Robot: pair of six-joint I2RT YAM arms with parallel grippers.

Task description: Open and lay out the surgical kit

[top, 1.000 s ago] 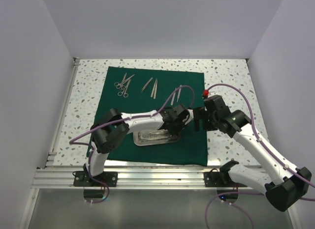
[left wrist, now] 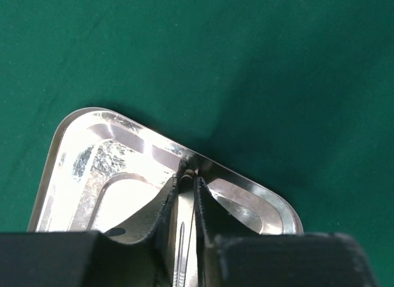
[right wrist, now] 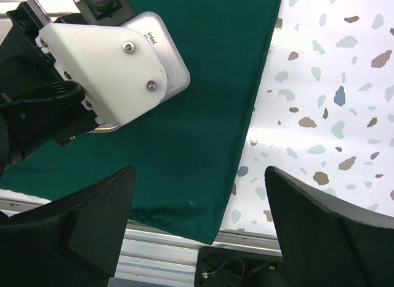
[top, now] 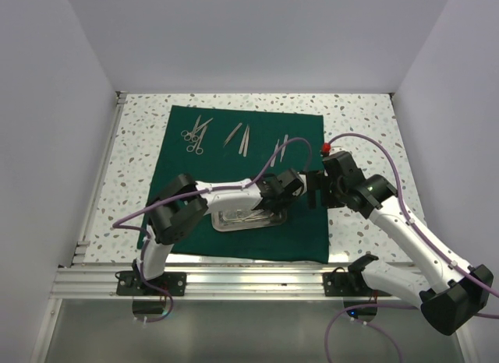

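The silver metal tray [top: 248, 228] lies on the green cloth [top: 234, 246], partly covered by my left arm, with one slim instrument inside it. In the left wrist view, my left gripper points down at the tray rim [left wrist: 148, 138], its fingers a narrow gap apart. The end of a slim metal instrument [left wrist: 184, 213] shows between them; whether they press on it is unclear. On the cloth's far part lie two scissors [top: 199, 137] and several thin instruments [top: 244, 141]. My right gripper is wide open and empty at the cloth's right edge.
Speckled tabletop [top: 362, 118] borders the cloth on both sides and behind. In the right wrist view, the left wrist's white camera mount [right wrist: 101, 71] is close to the right gripper. The cloth's front strip is bare.
The left arm has shifted very slightly toward the right over the tray. The one instrument in the tray appears a little displaced. My right arm and the laid-out tools stay still.
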